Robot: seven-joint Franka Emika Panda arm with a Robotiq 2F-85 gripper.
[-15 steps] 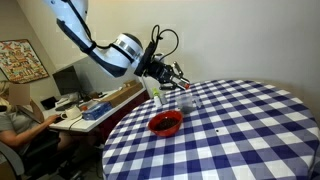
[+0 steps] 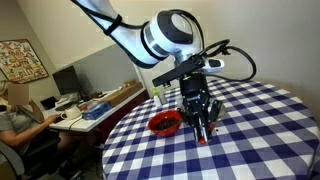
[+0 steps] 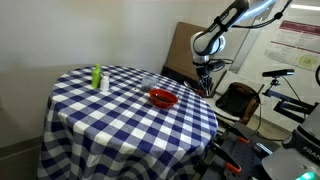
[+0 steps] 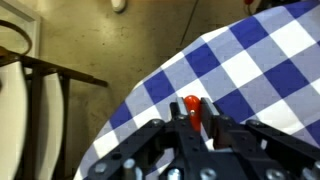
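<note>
Between the fingertips of my gripper a small red object shows in the wrist view, and the gripper is shut on it. Exterior view 1 has the gripper pointing down over the checked cloth, with a red tip at its lower end. Whether that tip touches the cloth, I cannot tell. A red bowl with dark contents stands to the left of the gripper; exterior view 2 also shows the bowl. Most of the red object is hidden by the fingers.
A blue-and-white checked cloth covers the table. Behind the bowl are a clear container, a green bottle and a white bottle. A person sits at a desk on the left. The cloth's right part is clear.
From the back of the table near the clear container, my gripper has moved right, forward and down. Red shows at its tip throughout.
</note>
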